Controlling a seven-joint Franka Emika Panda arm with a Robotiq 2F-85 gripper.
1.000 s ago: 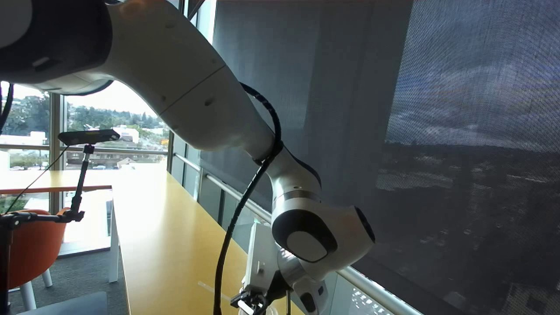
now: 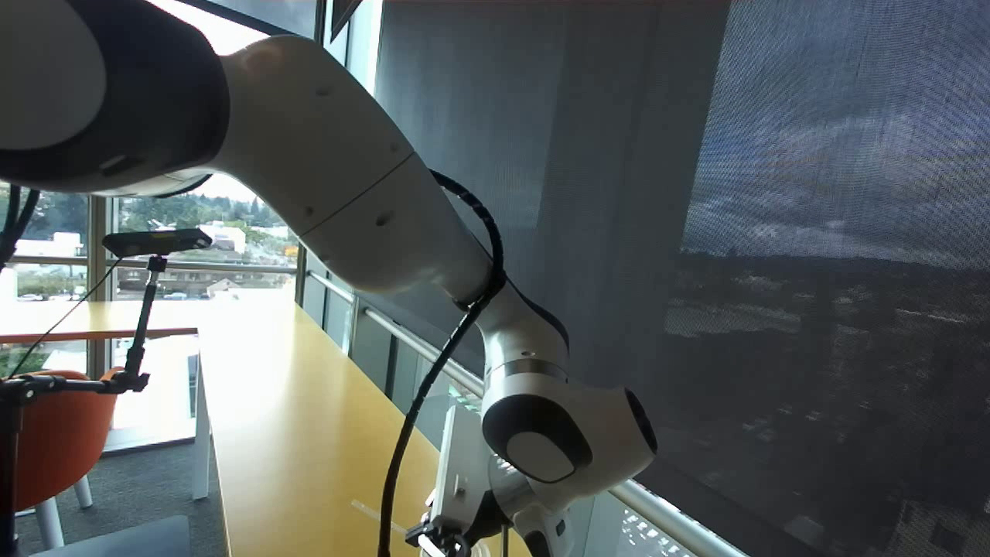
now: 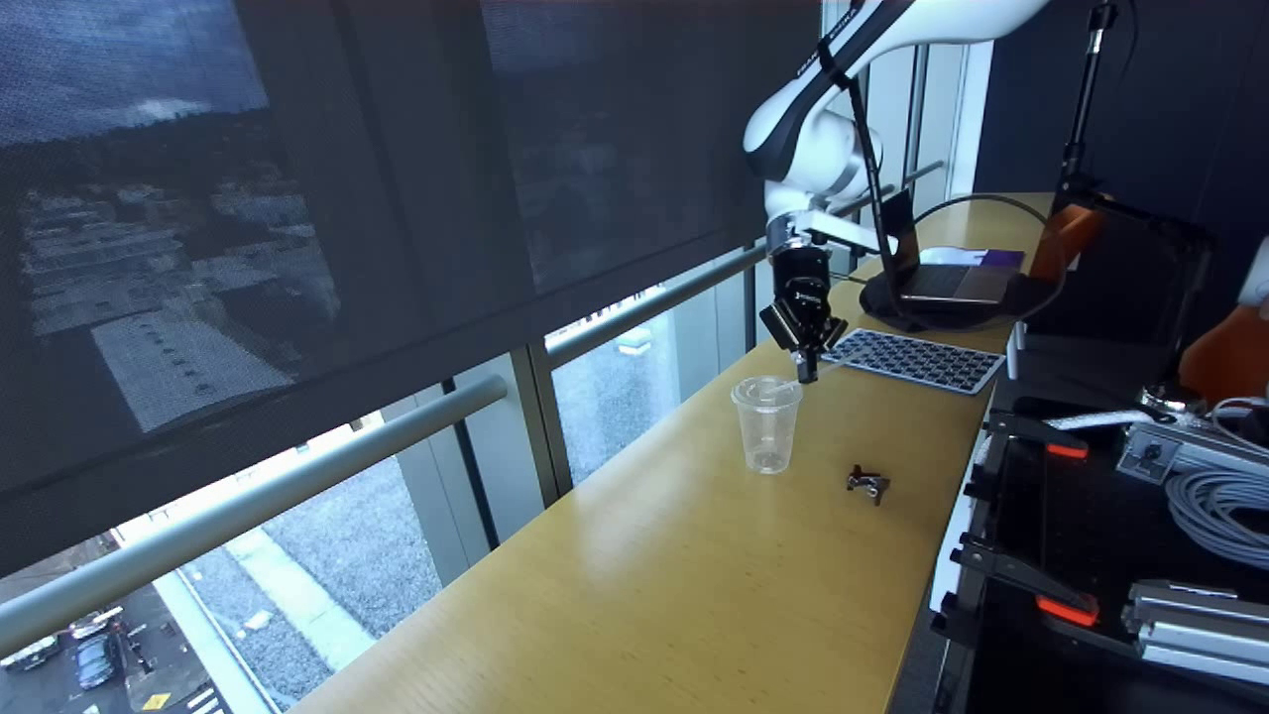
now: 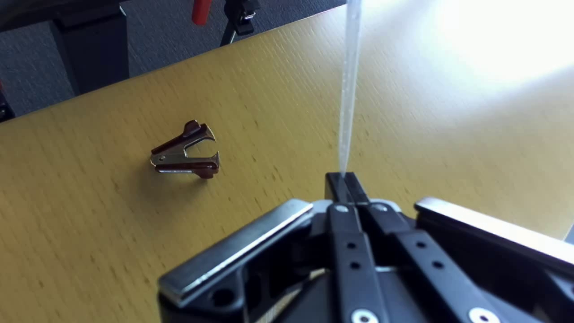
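In the wrist view my gripper is shut, and a thin translucent straw (image 4: 350,86) extends from between its fingertips toward the top of the picture. A clear plastic cup (image 3: 767,428) stands upright on the table in exterior view 2. My gripper (image 3: 809,371) hangs beside the cup's rim there, at about the same height in the picture. Whether the straw's end is over or inside the cup cannot be told. A dark red staple remover (image 4: 185,153) lies on the table. The fingertips are out of sight in exterior view 1.
Behind the gripper a dark-patterned keyboard-like tray (image 3: 916,361) lies flat, with a laptop (image 3: 958,280) beyond. A railing (image 3: 357,458) runs along the window side. Clamps (image 3: 1041,589) line the opposite table edge. The near tabletop (image 3: 666,595) is clear.
In exterior view 1 the arm has come down a little, its upper links most visibly. The hand sits slightly lower and has turned a little.
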